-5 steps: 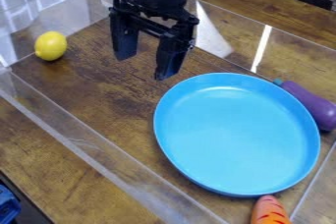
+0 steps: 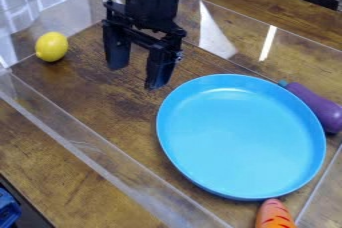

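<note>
The black gripper (image 2: pixel 139 56) hangs over the upper middle of the wooden board, open, with its two fingers spread and nothing seen between them. It is above and to the upper left of a large blue plate (image 2: pixel 241 137). A yellow lemon-like object (image 2: pixel 52 46) lies at the upper left, apart from the gripper.
A purple eggplant-like object (image 2: pixel 311 105) lies right of the plate, and an orange carrot (image 2: pixel 274 215) at the bottom right. Clear plastic edges run along the sides. A blue object (image 2: pixel 7 210) shows in the bottom left corner. The lower left board is clear.
The gripper has shifted slightly left and down in the view. The plate and the other objects have not moved.
</note>
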